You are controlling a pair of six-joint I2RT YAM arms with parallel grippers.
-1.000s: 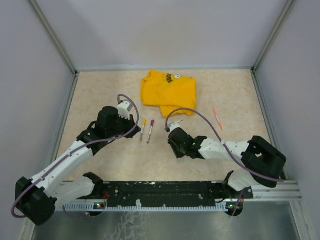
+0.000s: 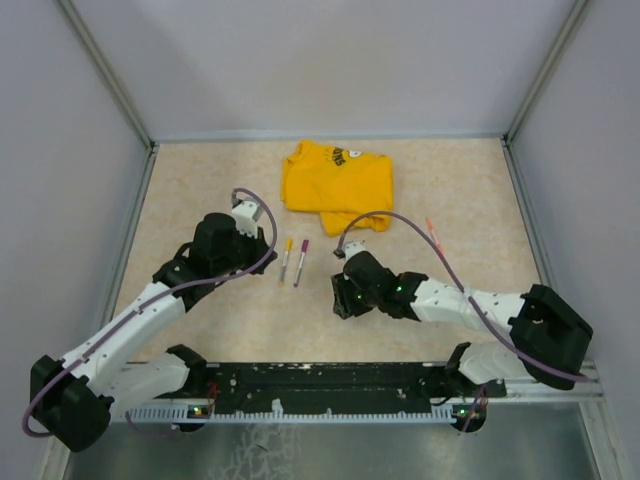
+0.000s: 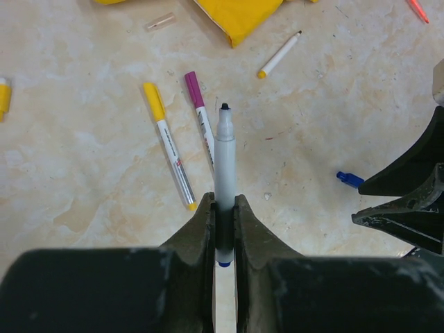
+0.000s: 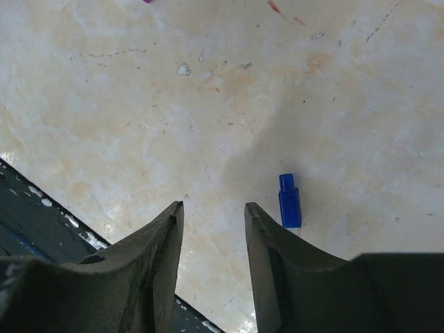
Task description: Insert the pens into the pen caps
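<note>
My left gripper is shut on an upright-looking uncapped pen (image 3: pixel 225 163) with a dark tip and blue end. A blue cap (image 4: pixel 289 205) lies on the table below my right gripper, which is part open, its fingers apart and empty. A yellow pen (image 3: pixel 168 146) and a purple pen (image 3: pixel 205 128) lie side by side. A small white pen (image 3: pixel 279 54) with yellow end and a red pen (image 2: pixel 433 234) lie farther off. A yellow cap (image 3: pixel 3 98) is at the left wrist view's edge.
A yellow cloth (image 2: pixel 335 185) lies at the back middle. A clear short piece (image 3: pixel 160 21) lies near it. The table (image 2: pixel 450 180) is bare at back right and front middle. A dark edge runs along the front.
Over the last second the right arm has shifted right and slightly toward the front, its gripper moving a little. The left arm has barely moved.
</note>
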